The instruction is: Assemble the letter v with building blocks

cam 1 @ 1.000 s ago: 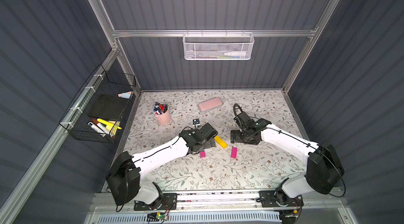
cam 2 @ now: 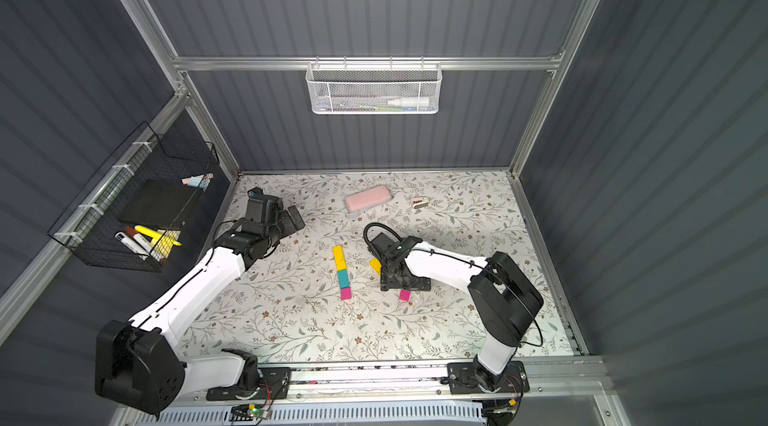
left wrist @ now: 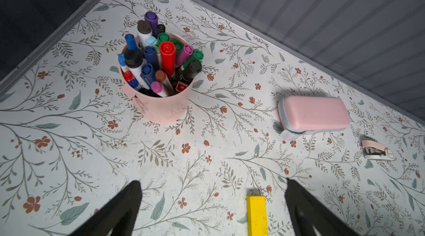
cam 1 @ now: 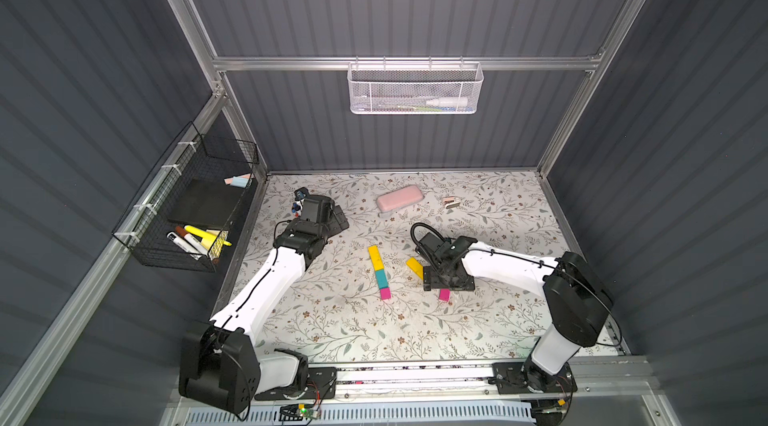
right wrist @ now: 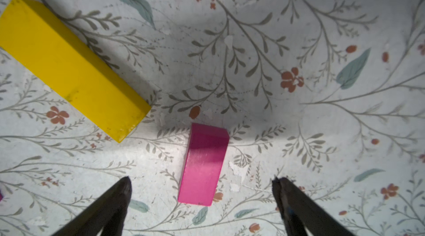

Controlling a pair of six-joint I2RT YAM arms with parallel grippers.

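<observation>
A line of yellow (cam 1: 376, 258), teal (cam 1: 381, 279) and pink (cam 1: 385, 293) blocks lies at the table's middle. Right of it, another yellow block (right wrist: 75, 67) lies slanted, with a pink block (right wrist: 202, 165) near its lower end. My right gripper hovers open over that pink block, its fingers on either side of it in the wrist view, holding nothing. My left gripper is raised at the back left, open and empty, with the line's yellow block (left wrist: 256, 216) at the bottom of its view.
A pink pen cup (left wrist: 159, 107) full of markers stands at the back left, mostly hidden by the left arm overhead. A pink case (cam 1: 400, 198) and stapler (cam 1: 451, 202) lie at the back. The front of the table is clear.
My left gripper has moved up and leftward, away from the block line toward the back left. My right gripper has moved left and forward over the pink block.
</observation>
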